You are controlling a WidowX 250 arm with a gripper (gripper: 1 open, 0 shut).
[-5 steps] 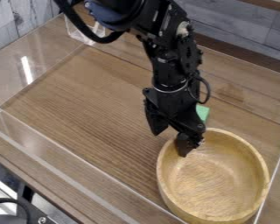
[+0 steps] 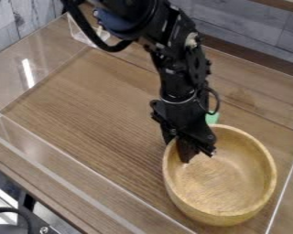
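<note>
A large light wooden bowl [image 2: 229, 187] sits at the right front of the tabletop. The black gripper [image 2: 189, 144] is down at the bowl's back-left rim, its tips over or on that rim; whether anything is between them cannot be made out. A small green object [image 2: 212, 118] shows behind the gripper, partly hidden by it and the bowl.
The wooden table [image 2: 76, 119] is bare on the left and centre. A pale clear container [image 2: 85, 29] stands at the back left, partly behind the arm. A grey plank wall runs along the back, and dark cables show at the lower left.
The gripper has moved slightly down and its tips now sit closer on the bowl's rim. The bowl appears shifted a little.
</note>
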